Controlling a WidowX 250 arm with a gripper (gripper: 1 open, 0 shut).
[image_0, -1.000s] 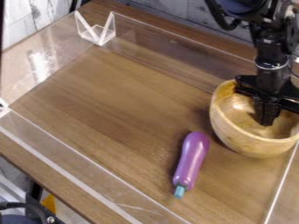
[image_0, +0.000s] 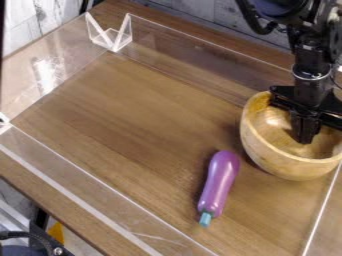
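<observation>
At the right of the camera view a wooden bowl (image_0: 270, 150) rests on the table. My black gripper (image_0: 305, 128) reaches down into it from above, its fingertips low inside the bowl near the back wall. It looks shut, and I see nothing between its fingers, though the tips are partly in shadow. A purple eggplant-like toy (image_0: 219, 185) with a teal end lies on the table to the bowl's front left, outside it.
The wooden table (image_0: 120, 120) is clear across its middle and left. A clear plastic piece (image_0: 111, 32) stands at the back left. Transparent edging runs along the left and back, with cables at the bottom left.
</observation>
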